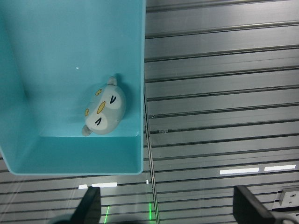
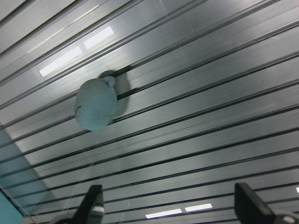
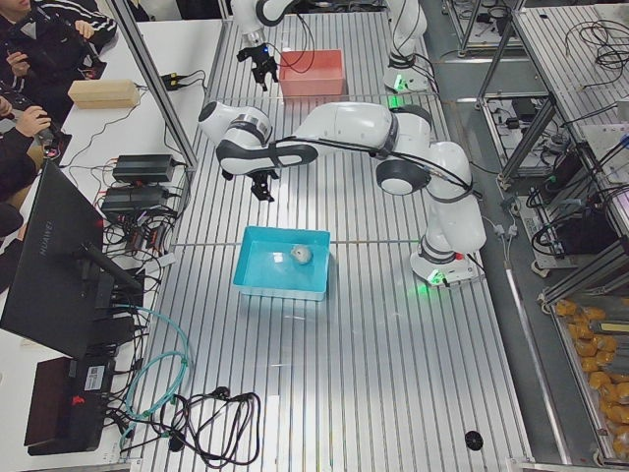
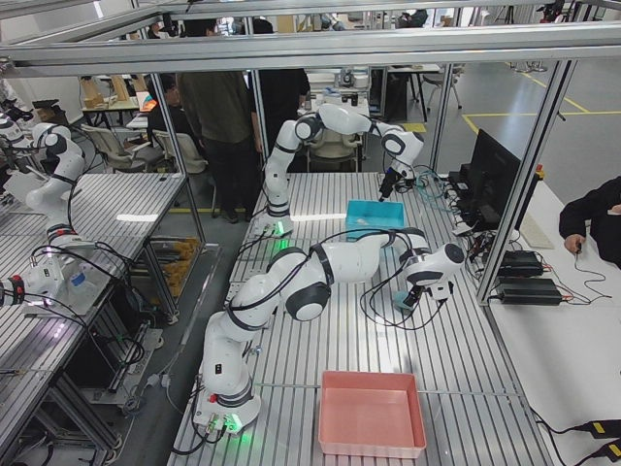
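A white plush toy (image 3: 301,254) (image 1: 105,109) with yellow marks lies in the blue bin (image 3: 281,292) (image 1: 77,161). My left gripper (image 3: 261,189) (image 4: 391,183) hangs beside the bin, open and empty. A pale teal plush toy (image 4: 400,301) (image 2: 96,103) lies on the slatted metal table. My right gripper (image 3: 263,71) is above the table near it, open and empty; in the left camera view that toy is hidden behind the left arm.
A pink bin (image 3: 311,88) (image 4: 372,442) stands near the right arm's base. Coiled cables (image 3: 211,433) lie at one table corner, beside a monitor (image 3: 54,265). Much of the table around the blue bin is bare.
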